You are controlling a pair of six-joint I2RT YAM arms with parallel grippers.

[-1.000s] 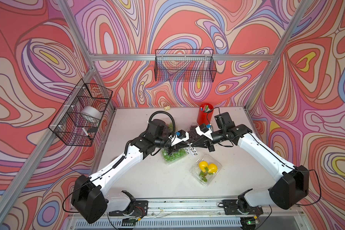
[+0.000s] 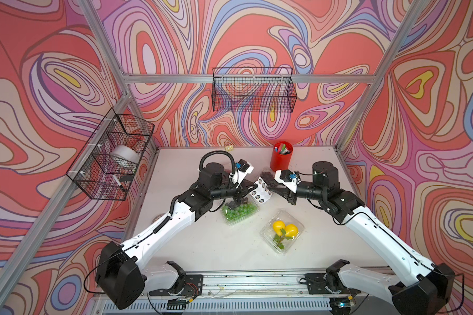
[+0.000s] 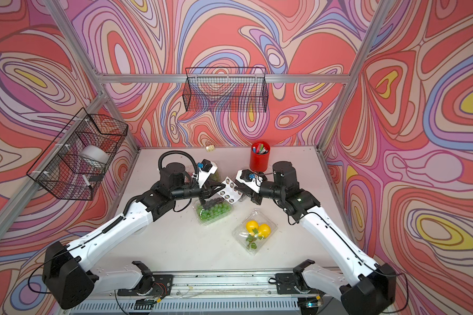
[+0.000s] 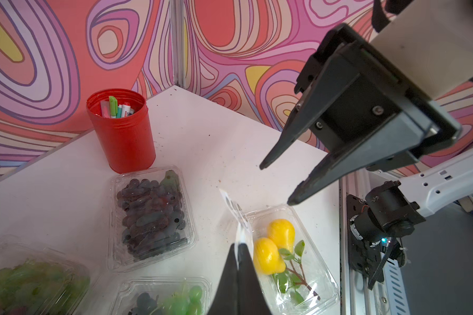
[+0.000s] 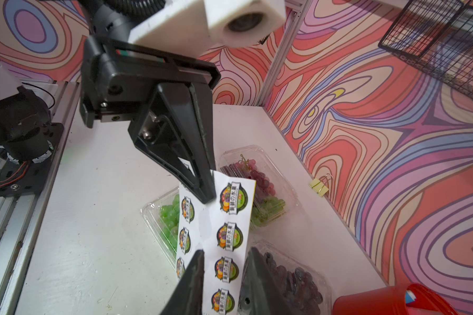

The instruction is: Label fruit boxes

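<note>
A white sheet of round fruit labels (image 5: 230,236) hangs in the air, held by one edge in my left gripper, which is shut on it. The left wrist view has that sheet (image 4: 240,220) almost edge-on above the left fingertips. My right gripper stands open a short way from the sheet, with no object visible in its gap. Below are clear boxes: dark grapes (image 4: 151,212), green grapes (image 2: 240,211), and two lemons with a leafy sprig (image 2: 283,231). Another clear box holds red and green grapes (image 5: 255,181).
A red cup of pens (image 2: 281,156) stands at the table's back edge, with a small yellow clip (image 5: 319,186) farther left. Wire baskets hang on the left (image 2: 110,155) and back (image 2: 253,90). The table's front strip is bare.
My right gripper has swung up and back. The left gripper has risen a little and turned, and the label sheet between the grippers now shows more of its face.
</note>
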